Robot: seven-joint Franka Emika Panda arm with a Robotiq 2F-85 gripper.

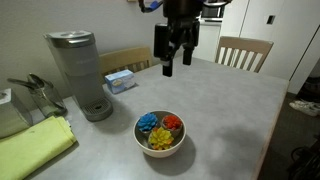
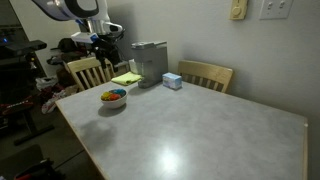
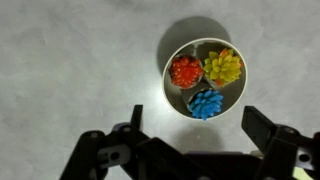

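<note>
A white bowl (image 1: pixel 142 142) stands on the table, holding a blue flower-like piece (image 1: pixel 147 122), a red one (image 1: pixel 172 122) and a yellow one (image 1: pixel 160 138). Seen from above in the wrist view, the red piece (image 3: pixel 185 71), yellow piece (image 3: pixel 223 67) and blue piece (image 3: pixel 205 103) sit apart inside the bowl's rim (image 3: pixel 165 84). My gripper (image 1: pixel 177 66) hangs well above the table, over and slightly beyond the bowl in exterior view 1. Its fingers (image 3: pixel 130 124) are spread wide, with nothing between them.
A tall grey machine (image 1: pixel 80 75) stands left of the bowl, with a blue-white box (image 1: pixel 120 81) behind. A yellow cloth (image 1: pixel 32 148) lies at the left. Chairs (image 2: pixel 204 77) border the table. Much of the tabletop (image 2: pixel 200 130) is clear.
</note>
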